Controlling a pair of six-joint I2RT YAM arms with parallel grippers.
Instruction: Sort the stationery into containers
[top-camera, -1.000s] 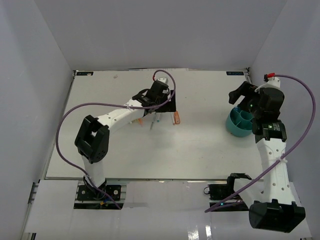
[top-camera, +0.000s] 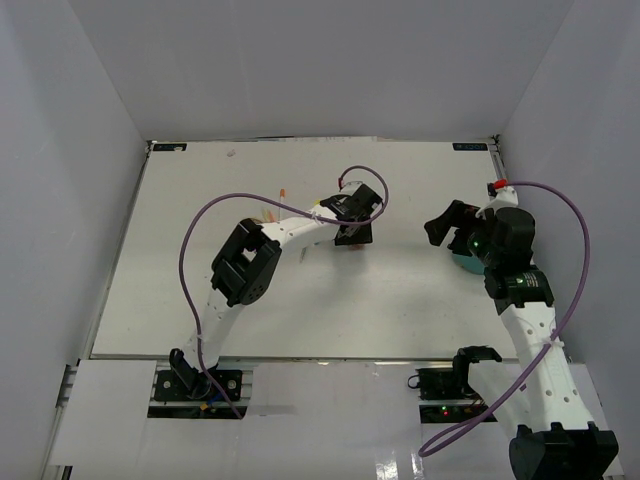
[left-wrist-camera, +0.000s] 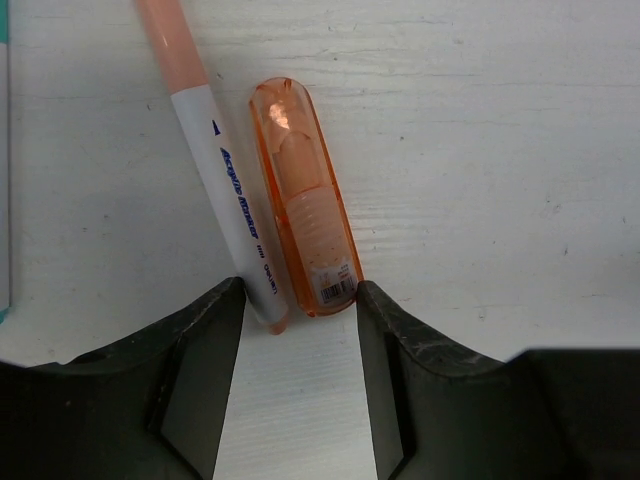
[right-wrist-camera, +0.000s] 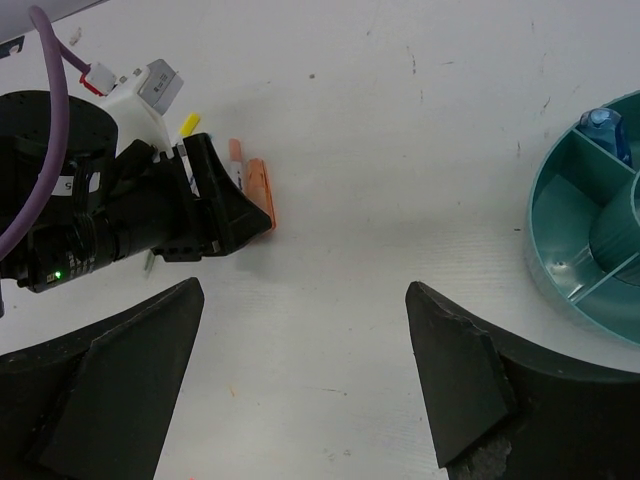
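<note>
An orange translucent case (left-wrist-camera: 310, 200) lies flat on the table beside a white marker with a peach cap (left-wrist-camera: 225, 170). My left gripper is part open, its fingertips at either side of the near ends of both items; I cannot tell whether they touch. In the right wrist view the same orange case (right-wrist-camera: 260, 188) pokes out beyond the left gripper. My right gripper is open and empty, near a teal round container (right-wrist-camera: 560, 250) with compartments. A blue item (right-wrist-camera: 605, 130) sits in one of its sections.
Left of the marker lies a teal-ended pen (left-wrist-camera: 4, 180). A yellow-tipped item (right-wrist-camera: 189, 124) shows behind the left arm. The tabletop (top-camera: 400, 300) between the two arms is clear.
My left gripper has moved right and toward the front, over the orange case and marker. The right arm has shifted left, now covering much of the teal container from above.
</note>
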